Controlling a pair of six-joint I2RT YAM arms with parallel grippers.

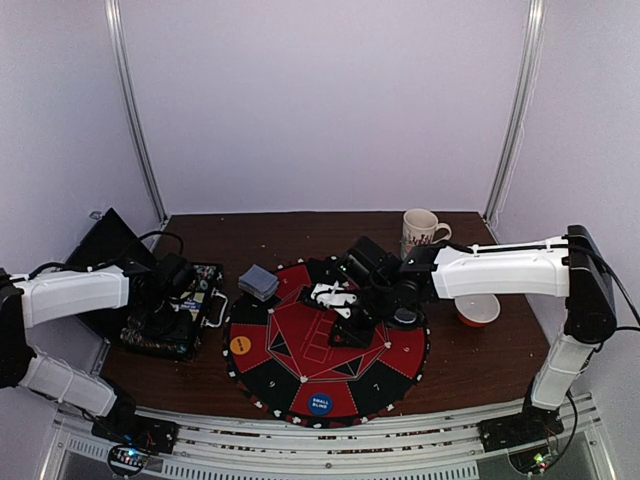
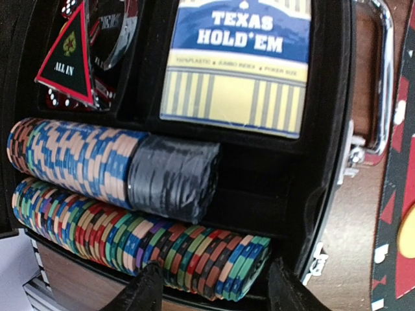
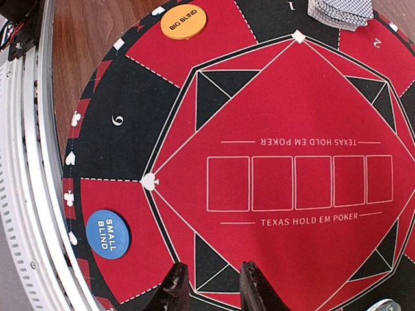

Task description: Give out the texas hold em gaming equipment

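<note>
The open poker case (image 2: 272, 175) holds rows of chips (image 2: 97, 230), a black chip stack (image 2: 172, 175), a card box (image 2: 235, 71) and an ALL IN plaque (image 2: 65, 61). My left gripper hangs over the lower chip row, fingers apart. My right gripper is over the red-and-black mat (image 3: 298, 116), fingers apart with nothing visible between them. The mat carries a BIG BLIND disc (image 3: 183, 21), a SMALL BLIND disc (image 3: 107, 234) and a deck of cards (image 1: 258, 281).
A mug (image 1: 418, 228) stands at the back right, with a white-and-red bowl (image 1: 477, 308) right of the mat. The back middle of the wooden table (image 1: 300, 230) is clear.
</note>
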